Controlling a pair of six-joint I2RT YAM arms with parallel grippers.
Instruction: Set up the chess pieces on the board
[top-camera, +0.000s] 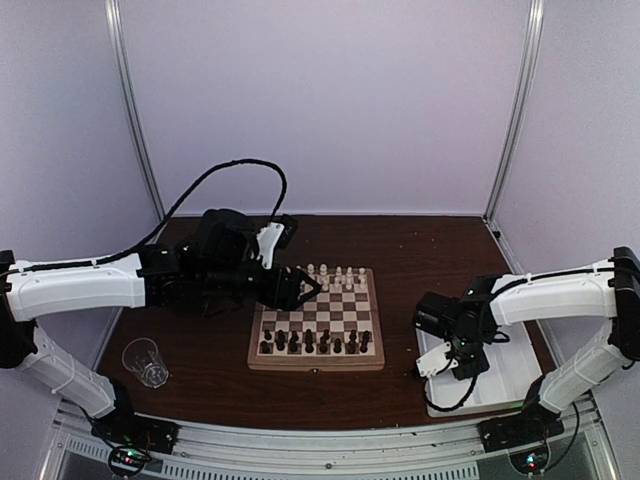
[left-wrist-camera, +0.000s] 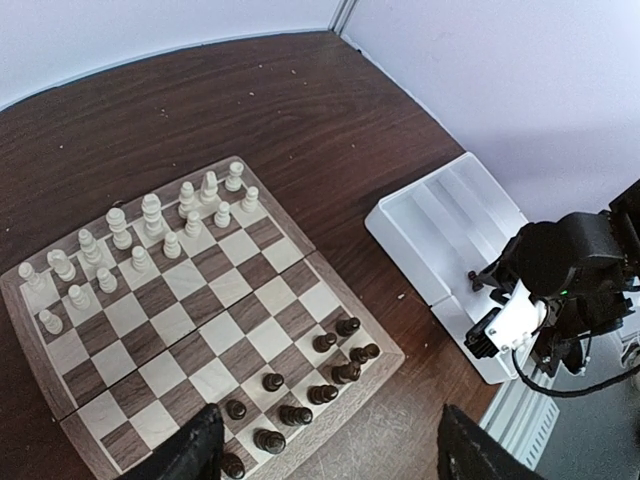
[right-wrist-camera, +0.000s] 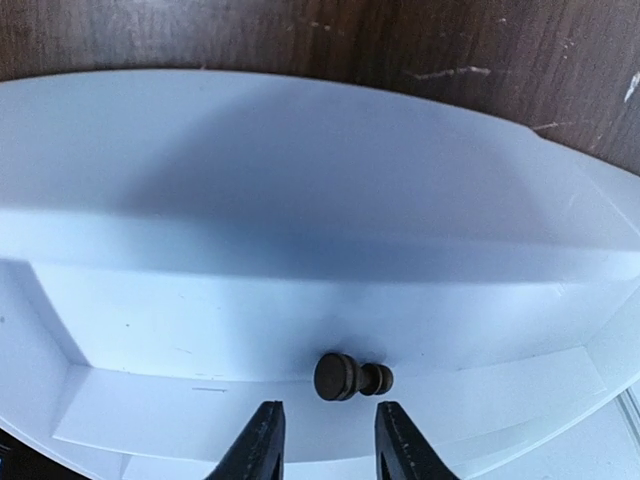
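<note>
White pieces (left-wrist-camera: 152, 213) fill two rows along the far side of the chessboard (top-camera: 316, 367). Dark pieces (left-wrist-camera: 323, 394) stand on the near side, with some squares among them bare. One dark pawn (right-wrist-camera: 345, 377) lies on its side in the white tray (right-wrist-camera: 180, 400). Over the tray, my right gripper is open, its fingertips just short of the pawn with nothing between them. Above the board's left part is my left gripper; its fingers (left-wrist-camera: 200, 445) are spread apart and empty.
A clear glass (top-camera: 147, 364) rests on the table at the left front. The tray (top-camera: 510, 365) has raised walls and a divider. Bare table (top-camera: 420, 250) lies behind and to the right of the board.
</note>
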